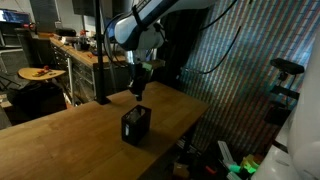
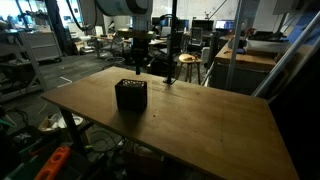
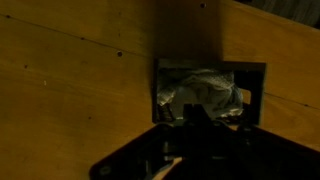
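Observation:
A black open-topped box (image 1: 136, 125) stands on the wooden table near its front edge. Inside it, a pale crumpled item (image 3: 205, 90), perhaps cloth or a bag, shows in the wrist view. My gripper (image 1: 138, 97) hangs just above the box, pointing down and clear of it. It is shut, and nothing shows between its fingers. In the second exterior view the gripper (image 2: 138, 71) is small and dark over the box (image 2: 131, 95). The wrist view is too dark to make out the fingertips well.
The wooden table (image 2: 205, 120) is bare around the box, with broad free room on one side. A dark post (image 1: 99, 60) rises at the table's far edge. Cables and gear (image 1: 235, 165) lie beyond the front right edge.

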